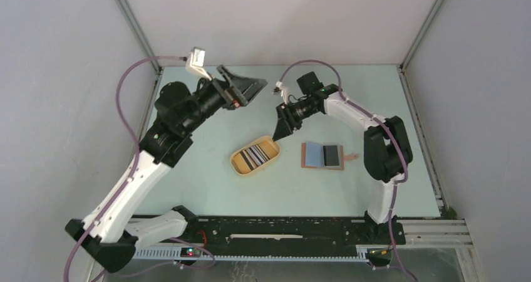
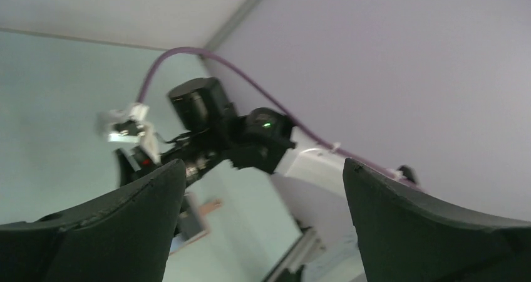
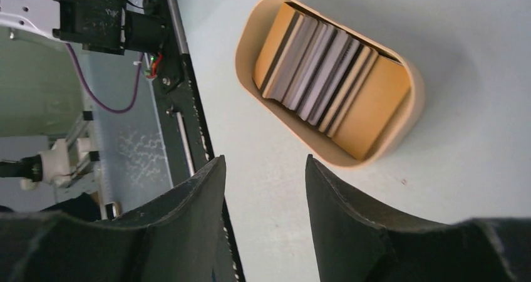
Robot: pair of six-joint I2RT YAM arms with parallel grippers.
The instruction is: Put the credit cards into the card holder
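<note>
A row of thin dark and light cards point(image 1: 255, 157) is packed in an oval tan basket point(image 1: 274, 144) near the table's middle; the right wrist view shows the cards point(image 3: 313, 69) standing close together. To the right, what looks like the card holder point(image 1: 324, 156) lies flat, one half blue and the other black, on a brown backing. My right gripper is open with a gap between its fingers, close to the basket's right end. Well above the table at left, my left gripper stands wide open and empty.
A small brown tab point(image 1: 352, 157) sticks out at the holder's right side. The light table point(image 1: 206, 182) is otherwise bare. In the left wrist view the right arm point(image 2: 250, 135) shows beyond the left fingers.
</note>
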